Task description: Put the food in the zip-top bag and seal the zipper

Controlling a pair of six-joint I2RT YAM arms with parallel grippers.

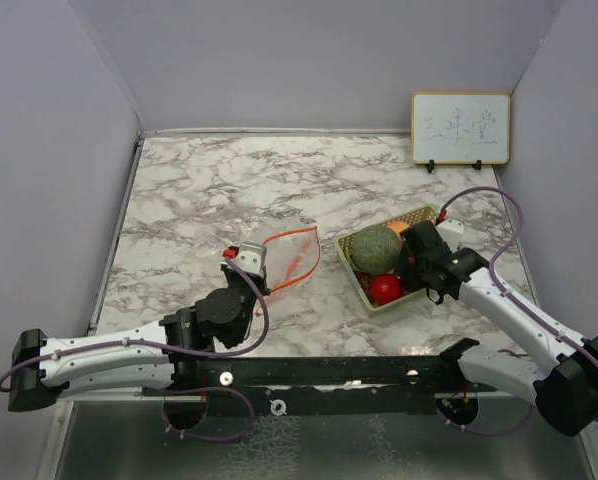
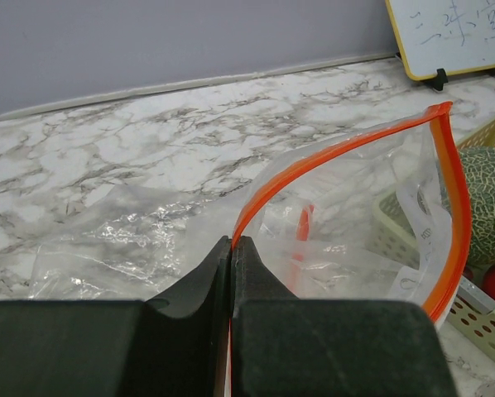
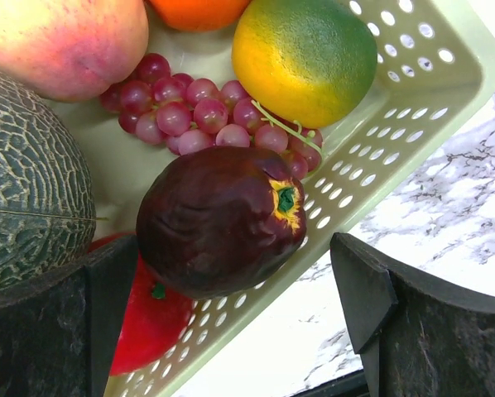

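Note:
A clear zip top bag (image 2: 338,260) with an orange zipper lies on the table, its mouth spread apart and facing the basket. My left gripper is shut on the near edge of that mouth. In the right wrist view my right gripper stands open, its fingers either side of a dark purple eggplant (image 3: 218,223) without visibly gripping it. The eggplant rests in a pale green basket (image 3: 463,50) with grapes (image 3: 202,112), a green-orange fruit (image 3: 305,58), a peach (image 3: 74,41), a netted melon (image 3: 32,182) and a red tomato-like item (image 3: 152,322).
A small whiteboard (image 1: 461,128) leans at the back right. The marble table (image 1: 279,170) is bare behind the bag. The basket's perforated wall runs close beside the eggplant and the right finger.

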